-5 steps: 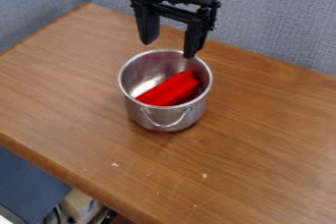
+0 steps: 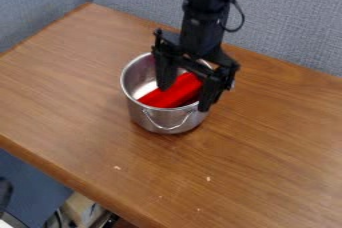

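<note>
A silver metal pot [image 2: 167,118] with a wire handle stands on the wooden table, a red object [image 2: 166,96] lying inside it. My black gripper [image 2: 187,81] is held over the pot's mouth from above, fingers open, over the red object, which it partly hides. Whether the fingers touch it I cannot tell.
The wooden table [image 2: 267,162] is clear around the pot, left, right and in front. Grey padded walls [image 2: 294,22] close off the back and left. Cables lie off the table at the bottom left.
My gripper has come down from above and behind the pot to just over its rim, over the red object. The pot has stayed in place.
</note>
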